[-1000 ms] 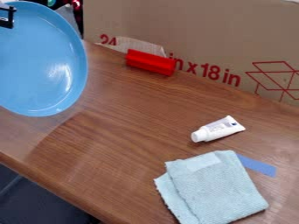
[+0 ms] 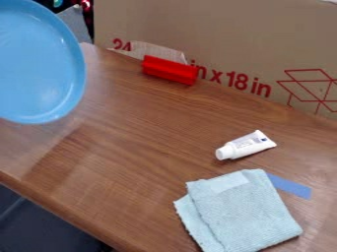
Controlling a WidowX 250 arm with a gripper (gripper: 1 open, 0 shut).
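A light blue plate (image 2: 33, 64) is tilted up at the left edge of the camera view, cut off by the frame. My gripper is out of view; whatever holds the plate cannot be seen. On the wooden table (image 2: 132, 148) lie a folded pale blue cloth (image 2: 239, 212) at the lower right, a white tube (image 2: 245, 145) with its cap to the left, and a red block (image 2: 170, 70) at the back.
A cardboard box (image 2: 224, 39) stands along the back of the table. A strip of blue tape (image 2: 293, 187) is beside the cloth. The middle and left of the table are bare, and the front edge runs diagonally at lower left.
The plate moved slightly up and to the left. The black part at its rim has left the view. The things on the table are unchanged.
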